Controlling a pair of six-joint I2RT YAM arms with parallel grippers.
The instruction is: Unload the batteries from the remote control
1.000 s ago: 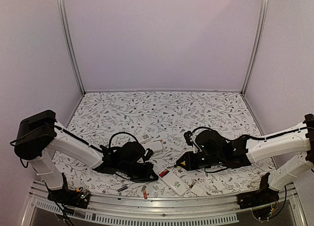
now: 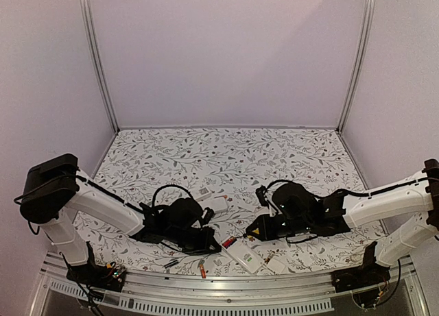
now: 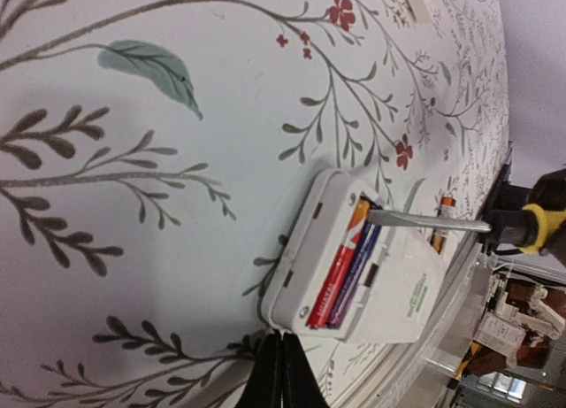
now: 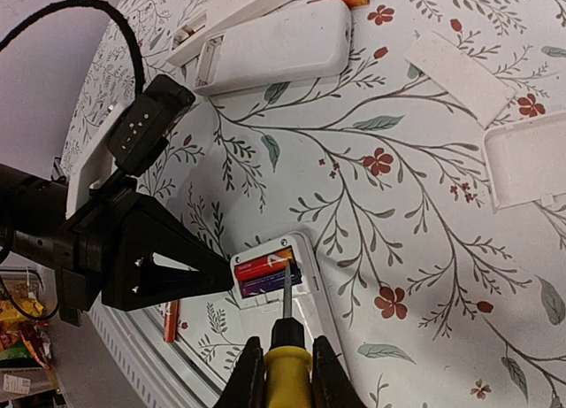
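Observation:
The white remote control point(image 2: 243, 258) lies at the front middle with its battery compartment open, holding a red-orange battery point(image 3: 336, 275) and a purple battery point(image 3: 350, 284). My right gripper is shut on a screwdriver with a yellow-and-black handle, its metal tip over the batteries in both wrist views, at the upper end of the compartment in the left wrist view. My left gripper is shut at the compartment end of the remote, nothing visible between its fingers; whether it touches the casing is unclear.
Loose batteries point(image 2: 203, 269) lie near the front edge. Another white remote point(image 4: 274, 50), a white card point(image 4: 460, 76) and an empty white cover point(image 4: 526, 160) lie around. The back of the table is clear.
The right arm and screwdriver have shifted very slightly at the compartment in the top view. The left arm and the remote show no visible movement.

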